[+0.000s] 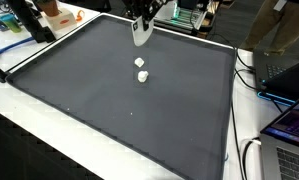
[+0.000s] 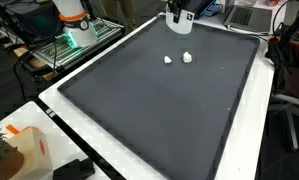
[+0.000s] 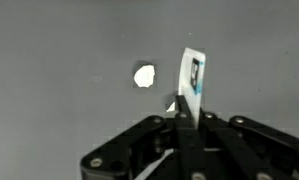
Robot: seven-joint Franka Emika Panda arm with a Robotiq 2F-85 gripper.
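Observation:
My gripper is shut on a white object [image 3: 191, 76], which stands out beyond the fingers and bears a small black and blue mark. In exterior view 1 this white object [image 1: 142, 33] hangs at the far edge of the dark board, and in exterior view 2 the same white object [image 2: 179, 22] shows a dark mark. Two small white lumps lie apart on the board: one lump [image 1: 139, 61] farther back, the other lump [image 1: 142, 76] closer. The wrist view shows one lump [image 3: 144, 76] left of the held object; the other is partly hidden behind the gripper.
A wide dark board [image 1: 129, 115] is otherwise bare, with plenty of free room. Laptops [image 1: 289, 120] and cables sit along the right side. Various items, among them an orange-and-white thing [image 1: 54, 15], stand at the back left.

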